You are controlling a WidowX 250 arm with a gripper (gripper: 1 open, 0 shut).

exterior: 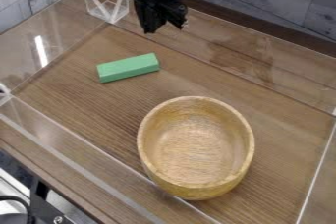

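Note:
My gripper (170, 22) is at the top of the view, dark, its tips pointing down above and behind a green rectangular block (128, 67), apart from it. The gripper looks shut, with nothing visible between its fingers. The block lies flat on the wooden table (85, 130), tilted slightly in its long direction.
A round beige bowl (195, 182) fills much of the front centre-right. A clear plastic piece stands at the back left edge, and black cable shows at the front left corner. The right half of the table behind the bowl is clear.

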